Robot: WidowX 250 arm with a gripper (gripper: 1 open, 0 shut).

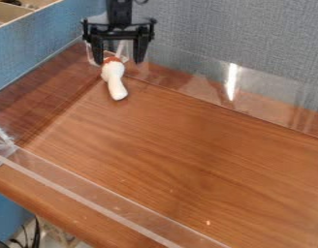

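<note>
A white elongated object with red at its upper end [116,81] lies on the wooden table [188,155] near the back left. My black gripper [119,52] hangs just above and behind that red end, open, its two fingers apart. Whether it touches the object cannot be told.
Clear plastic walls edge the table at the back and front left, with a grey textured panel [239,39] behind and a blue side [26,56] at the left. The middle and right of the table are clear.
</note>
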